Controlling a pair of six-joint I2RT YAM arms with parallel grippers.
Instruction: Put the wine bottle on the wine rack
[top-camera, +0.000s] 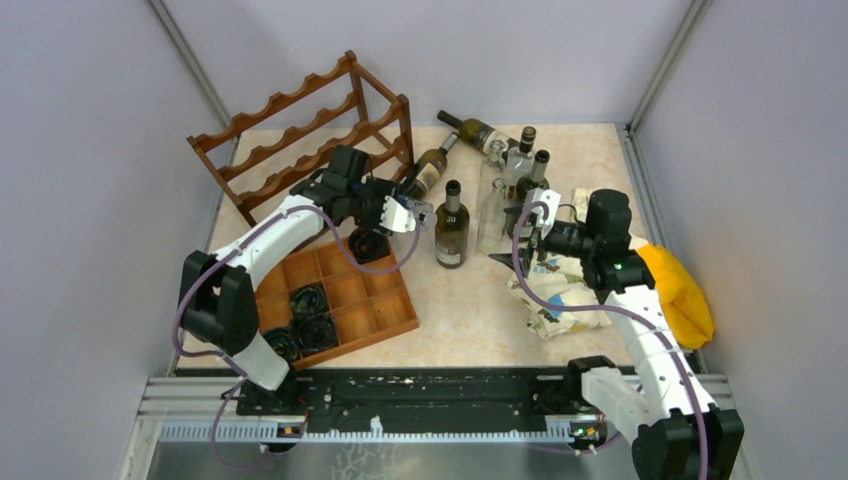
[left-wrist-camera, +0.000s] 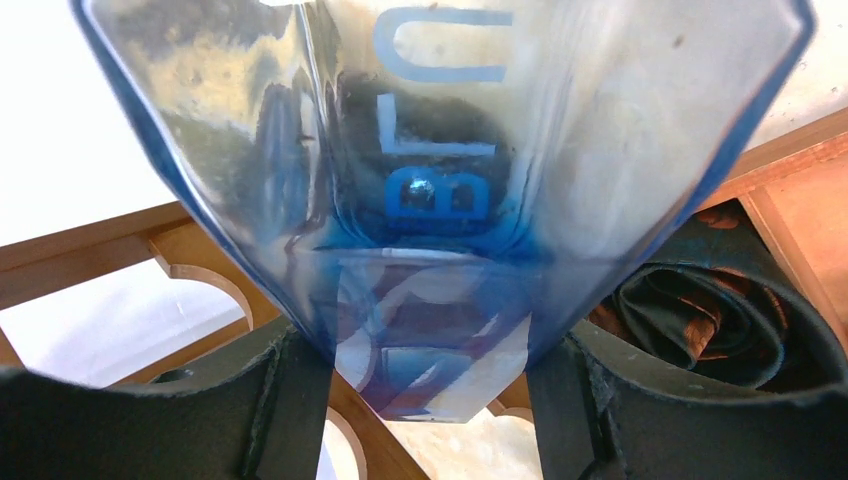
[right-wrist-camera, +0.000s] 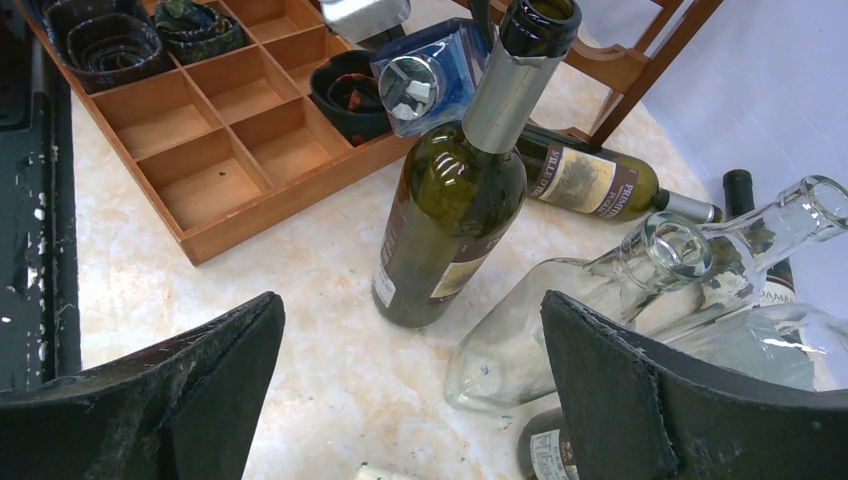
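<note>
A wooden wine rack (top-camera: 280, 140) stands at the back left. My left gripper is just in front of it, around a clear blue glass bottle (left-wrist-camera: 430, 160) with lettering. A dark wine bottle (top-camera: 451, 235) stands upright at the centre, and another bottle (right-wrist-camera: 590, 180) lies beside the rack. My right gripper is open, facing the standing bottle and clear glass bottles (right-wrist-camera: 510, 340).
A wooden divided box (top-camera: 370, 318) with dark rolled items sits front left. More bottles (top-camera: 475, 132) crowd the back right. Cloths (top-camera: 675, 290) lie at the right. The table's front centre is clear.
</note>
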